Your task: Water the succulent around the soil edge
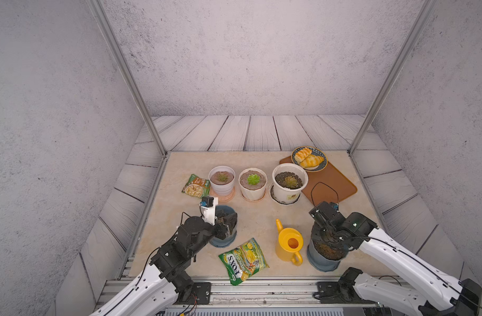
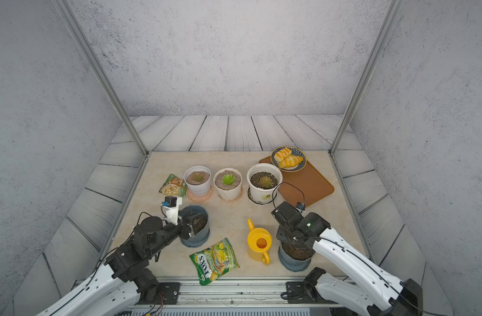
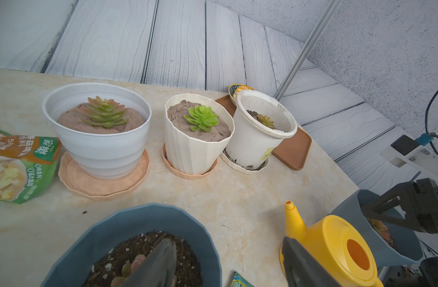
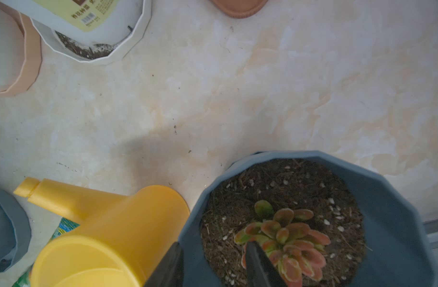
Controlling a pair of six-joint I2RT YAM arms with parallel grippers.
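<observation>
A yellow watering can (image 1: 288,242) stands at the front centre, beside a blue-grey pot (image 4: 396,210) holding a reddish succulent (image 4: 288,246). My right gripper hangs over that pot's left side and the can, fingers apart with nothing visible between them. My left gripper is open above the other blue-grey pot (image 3: 97,229) at the left, empty. Three potted succulents stand on saucers in a row behind: pink-green (image 3: 104,114), bright green (image 1: 253,179), and one in a larger white pot (image 1: 289,182).
A green snack bag (image 1: 243,260) lies at the front, another packet (image 1: 195,186) at the back left. A brown tray (image 1: 333,187) and a plate (image 1: 309,166) of bread sit at the back right. The table's middle is fairly clear.
</observation>
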